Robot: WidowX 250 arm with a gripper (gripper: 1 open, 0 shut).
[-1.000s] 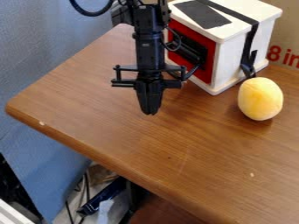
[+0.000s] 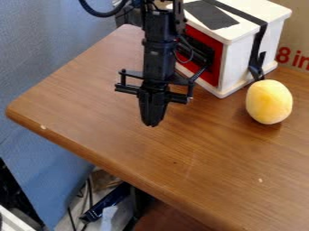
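My black gripper [image 2: 152,117] points down over the wooden tabletop [image 2: 97,126], near the middle of the view, in front of a white box [image 2: 241,63] with a red front panel [image 2: 215,75] and black straps. Its dark fingers sit close together; whether they are fully shut is hard to make out, and nothing shows between them. A yellow, egg-shaped soft object [image 2: 269,102] rests on the table to the gripper's right, apart from it.
A cardboard box [image 2: 294,50] stands behind at the right. The left and front of the tabletop are clear. Past its left edge are a blue-grey panel [image 2: 49,167] and some clutter below.
The gripper has shifted very slightly; the box and yellow object look unchanged.
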